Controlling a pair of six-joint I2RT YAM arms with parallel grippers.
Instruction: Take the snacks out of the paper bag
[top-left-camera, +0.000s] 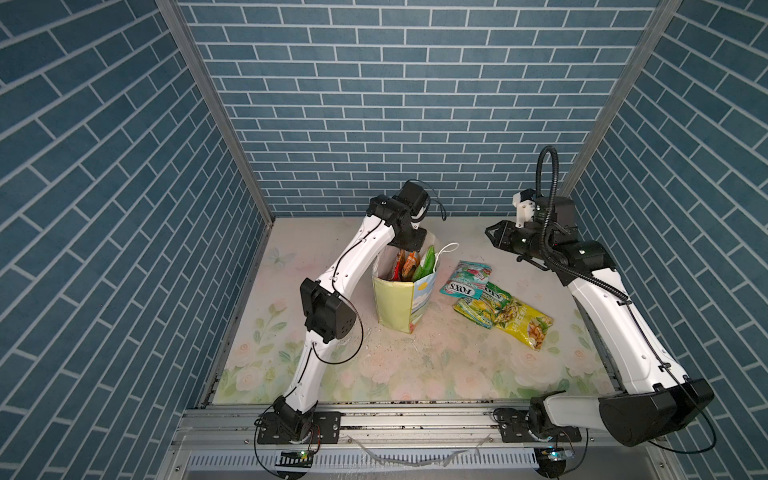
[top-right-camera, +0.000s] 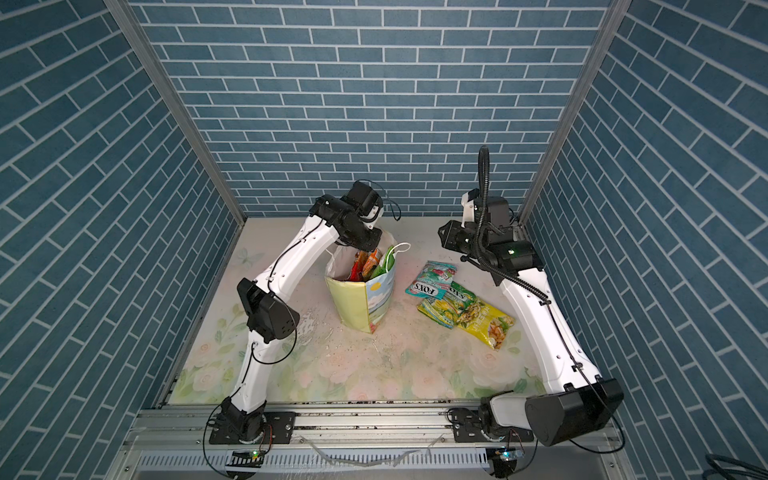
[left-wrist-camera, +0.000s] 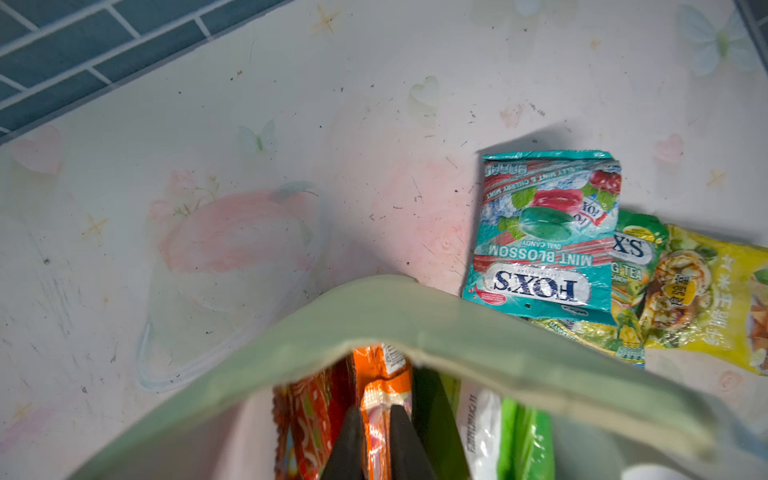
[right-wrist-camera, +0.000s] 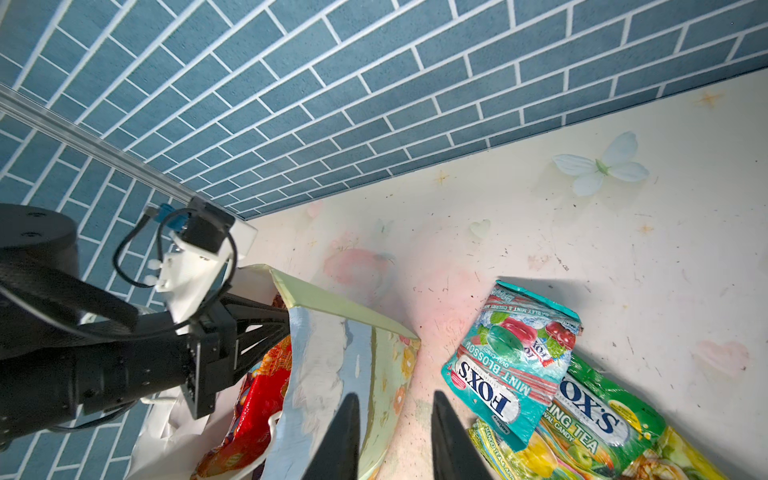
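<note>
The paper bag (top-left-camera: 393, 304), cream with a picture on one side, stands upright at mid-table, mouth open at the top. Inside are a red packet (left-wrist-camera: 308, 416), an orange packet (left-wrist-camera: 382, 364) and a green-and-white packet (left-wrist-camera: 484, 424). My left gripper reaches into the mouth, its fingers slightly apart on either side of the orange packet; whether they touch it cannot be told. In the right wrist view, the bag's rim hides the left fingertips. My right gripper hangs open and empty to the right, above the table.
Right of the bag, a teal candy packet (top-right-camera: 432, 279) overlaps a green-yellow candy packet (right-wrist-camera: 596, 416), with a yellow snack packet (top-left-camera: 525, 321) beside it. A string handle (top-left-camera: 449, 248) sticks out at the bag's right. The front of the table is clear.
</note>
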